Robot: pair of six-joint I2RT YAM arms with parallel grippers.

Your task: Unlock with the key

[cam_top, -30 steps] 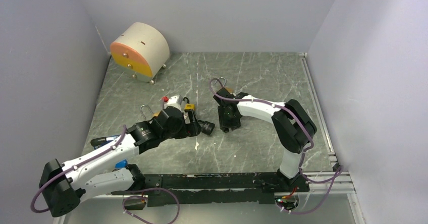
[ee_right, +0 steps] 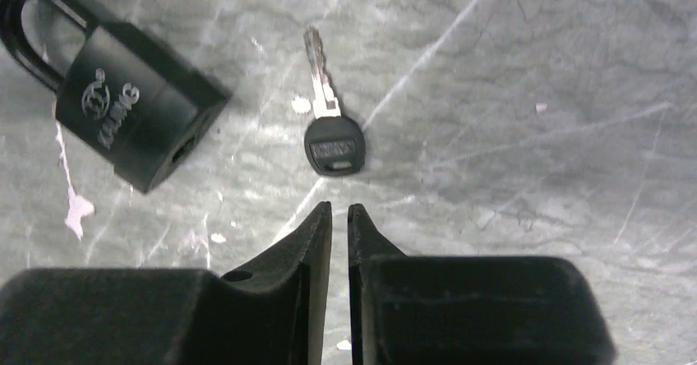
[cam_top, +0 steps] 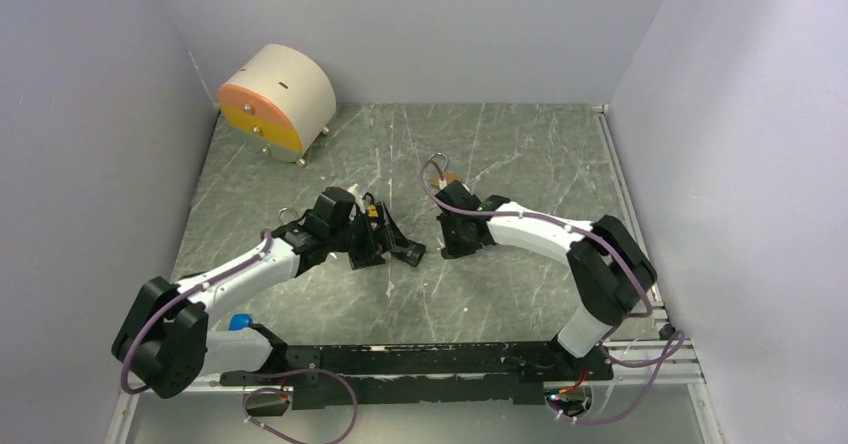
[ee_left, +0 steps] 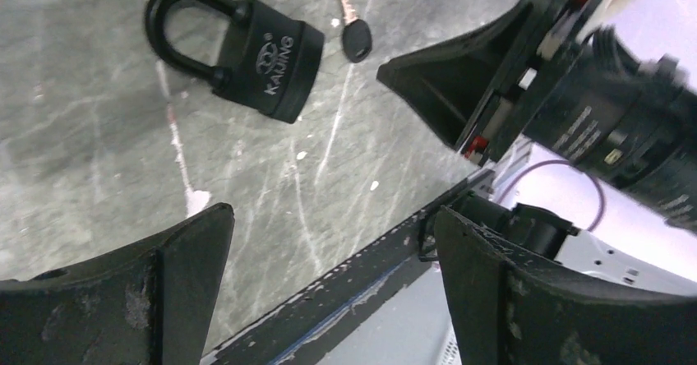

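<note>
A black KAIJING padlock (cam_top: 408, 253) (ee_left: 271, 61) (ee_right: 136, 106) lies on its side on the grey table. A key with a black head (ee_right: 334, 147) (ee_left: 356, 40) lies flat beside it. My left gripper hangs open above the table near the padlock, nothing between its fingers. My right gripper is shut above the table near the key's head; the key lies apart from its tips, and nothing shows between them.
A cream drum with an orange and yellow face (cam_top: 280, 94) stands at the back left. Other padlocks are partly hidden by the arms, and a blue object (cam_top: 239, 321) lies front left. The table's back right is clear.
The left arm has shifted forward toward the back of the table. The right arm has moved rightward, its elbow furthest. The padlock appears unmoved.
</note>
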